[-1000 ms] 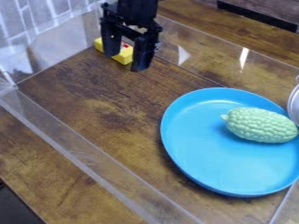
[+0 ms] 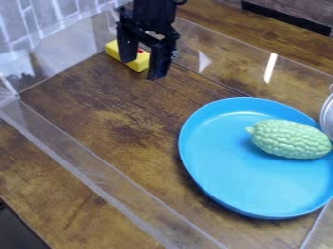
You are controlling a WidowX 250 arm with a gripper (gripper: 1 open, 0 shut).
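Note:
My black gripper point(image 2: 143, 53) hangs at the top centre, over a yellow block point(image 2: 121, 56) with a red mark on it. Its two fingers point down and stand apart, the block lying just behind them; whether they touch it I cannot tell. A blue plate point(image 2: 219, 160) takes up the lower right, with a pale green bumpy vegetable point(image 2: 290, 139) lying on its right side.
Clear low walls border the wooden table point(image 2: 111, 136) on several sides. The middle and lower left of the table are bare. A silvery round object at the far right edge is only partly visible.
My gripper has shifted slightly, with small changes in the pose of its fingers. The block, plate and vegetable have not visibly moved.

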